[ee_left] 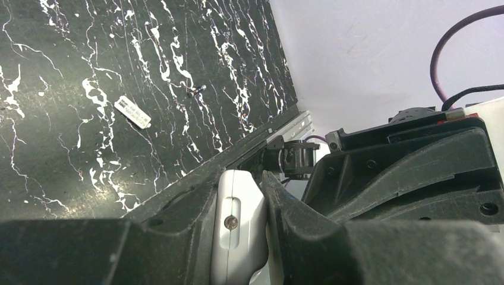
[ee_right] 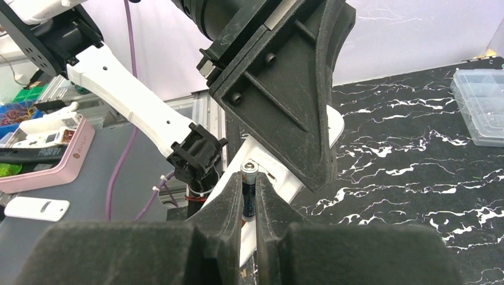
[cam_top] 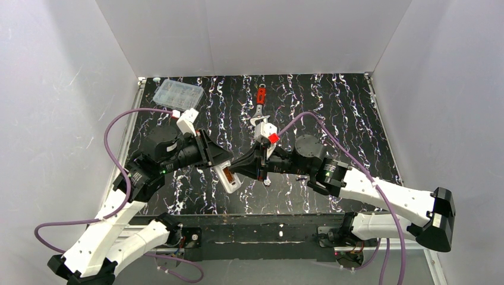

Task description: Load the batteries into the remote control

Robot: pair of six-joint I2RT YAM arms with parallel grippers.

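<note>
In the top view, my left gripper (cam_top: pixel 224 161) is shut on the white remote control (cam_top: pixel 232 184), holding it above the table with its brown battery compartment (cam_top: pixel 229 174) facing up. The remote's end (ee_left: pixel 239 205) shows between the fingers in the left wrist view. My right gripper (cam_top: pixel 233 168) is shut on a battery (ee_right: pixel 249 168), gripped upright between its fingertips in the right wrist view. Its tips are at the compartment, beside the left gripper. Whether the battery touches the inside is hidden. A second battery (ee_left: pixel 197 90) lies on the table near the white battery cover (ee_left: pixel 132 111).
A clear organizer box (cam_top: pixel 178 94) stands at the back left. Toward the back centre lies a red-handled wrench (cam_top: pixel 260 104). The table's right rear (cam_top: pixel 345 107) is free. Both grippers are close together over the table.
</note>
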